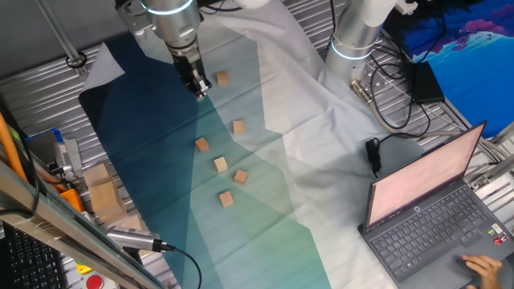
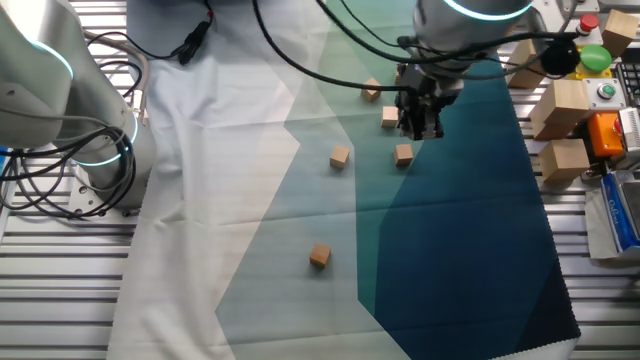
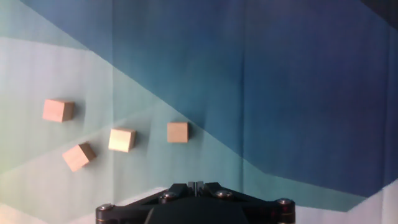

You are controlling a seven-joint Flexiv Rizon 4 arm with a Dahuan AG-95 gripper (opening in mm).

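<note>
Several small wooden cubes lie apart on the patterned cloth. In exterior view 1, one cube (image 1: 222, 78) lies alone at the top and another cube (image 1: 238, 127) below it. Closer together further down are a cube (image 1: 201, 144), a pale cube (image 1: 221, 164), a cube (image 1: 241, 177) and the lowest cube (image 1: 226, 198). My black gripper (image 1: 201, 95) hangs above the cloth, left of the top cube. From the wrist, the gripper looks shut, its fingertips together and nothing visible between them. The nearest cube there (image 3: 178, 132) sits just ahead of the tips.
An open laptop (image 1: 426, 209) with a person's hand (image 1: 482, 269) occupies the right side. Larger wooden blocks (image 2: 562, 105) and a control box with buttons (image 2: 594, 60) stand beyond the cloth's edge. The dark blue cloth (image 2: 460, 230) is otherwise bare.
</note>
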